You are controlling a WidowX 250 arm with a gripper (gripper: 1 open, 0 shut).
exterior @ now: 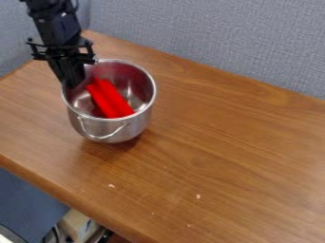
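Observation:
A steel pot [133, 123] with a wire handle stands on the wooden table at the left. A red block [109, 98] lies inside it, leaning along the bowl of the pot. My black gripper [74, 74] is at the pot's back-left rim, pointing down. Its fingertips are small and dark against the rim, so whether anything is between them is hard to see; it looks shut.
The wooden table [229, 161] is clear to the right and in front of the pot. A grey wall [229, 33] runs behind it. The table's edge crosses the lower left, with a blue-grey surface below.

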